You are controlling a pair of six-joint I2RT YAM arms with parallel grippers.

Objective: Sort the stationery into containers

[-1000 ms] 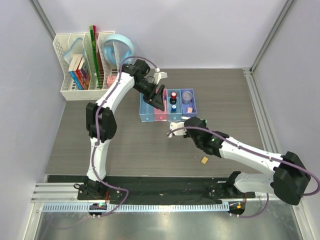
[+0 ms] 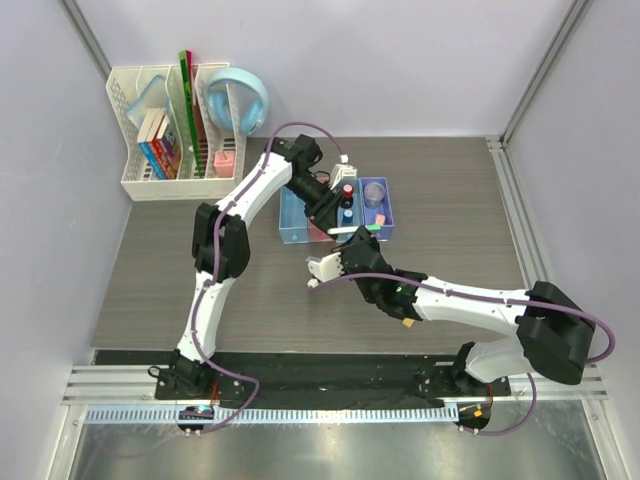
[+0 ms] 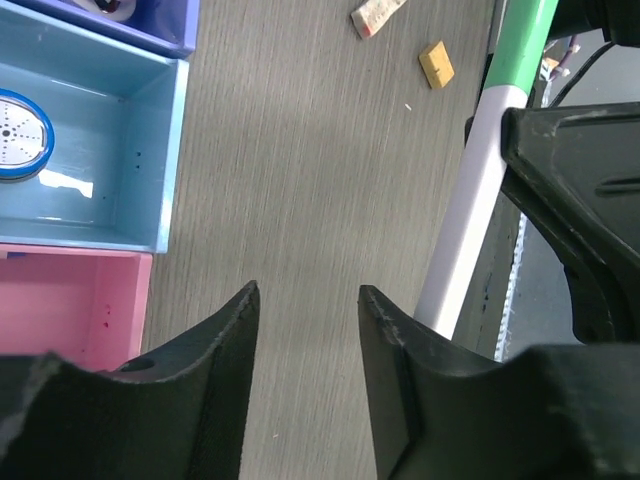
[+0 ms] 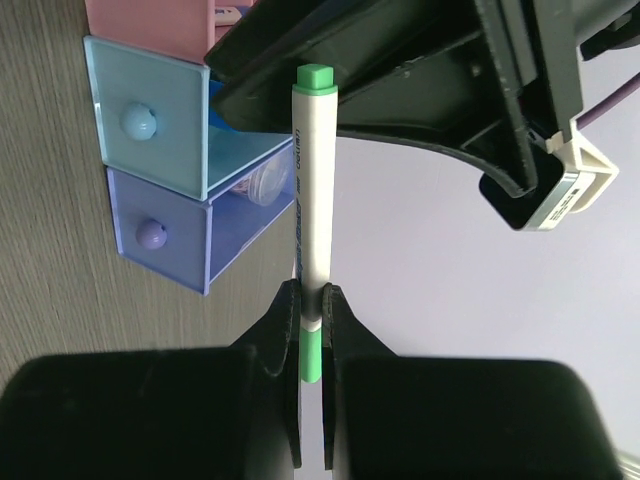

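A white marker with green ends is pinched in my right gripper, near its lower end. In the left wrist view the marker slants past the right side of my left gripper, whose fingers stand apart with only tabletop visible between them. From above, the marker lies level across the front of the open boxes, with the left gripper close to its left end. The row includes a pink box, a light-blue box and a purple box.
A yellow block and a small pale piece lie on the table by the right arm. Bottles with a red cap and a blue cap sit in the light-blue box. A white rack stands back left. Front-left table is bare.
My right gripper has moved left with the marker, bringing it before the boxes. The left gripper has shifted right and toward the front, so the two grippers are now close together.
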